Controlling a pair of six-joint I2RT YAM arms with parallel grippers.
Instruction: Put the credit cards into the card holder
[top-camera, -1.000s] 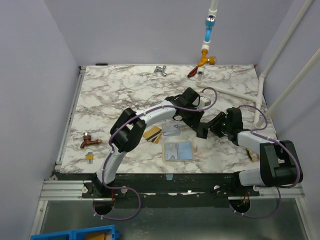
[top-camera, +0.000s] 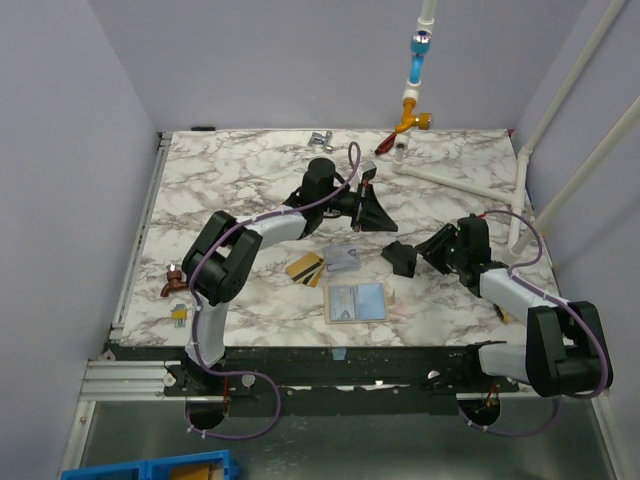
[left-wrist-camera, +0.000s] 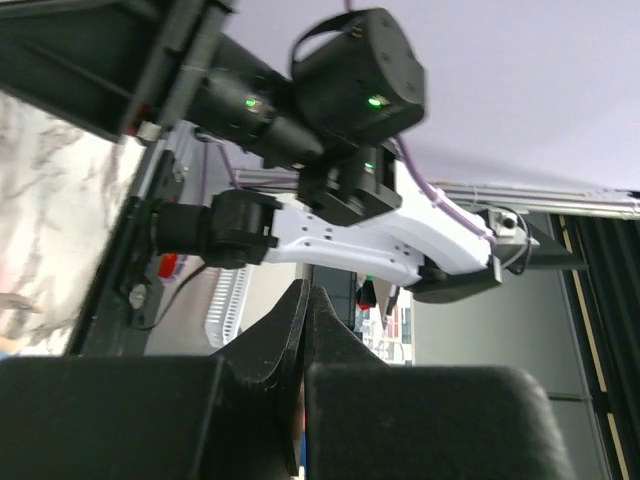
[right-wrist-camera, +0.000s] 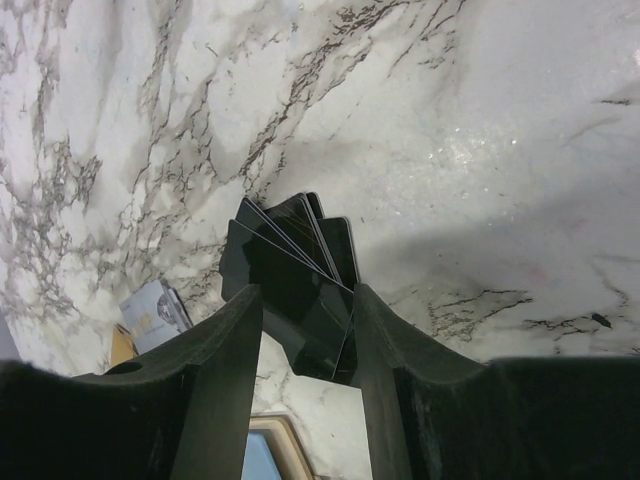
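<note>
Several black credit cards (top-camera: 401, 258) lie fanned in an overlapping pile on the marble table. My left gripper (top-camera: 378, 218) is above and behind the pile, apart from it. In the left wrist view its fingertips (left-wrist-camera: 297, 305) meet with nothing between them, and no cards show there. To the right of the pile, my right gripper (top-camera: 424, 253) is low over the table. The right wrist view shows its fingers (right-wrist-camera: 238, 330) spread, with the black cards (right-wrist-camera: 280, 275) visible beyond and between them; contact cannot be told. The shallow card holder (top-camera: 327, 312), with two compartments, sits front-left of the cards.
Gold cards (top-camera: 303, 268) and silvery cards (top-camera: 342, 257) lie left of the black pile. White pipes (top-camera: 455, 182) with an orange valve (top-camera: 408, 120) stand at the back right. A copper tap (top-camera: 173, 281) is far left. The table's back left is clear.
The fingers of my left gripper closed at the pile of black cards without catching any. The right gripper and the pile have barely shifted.
</note>
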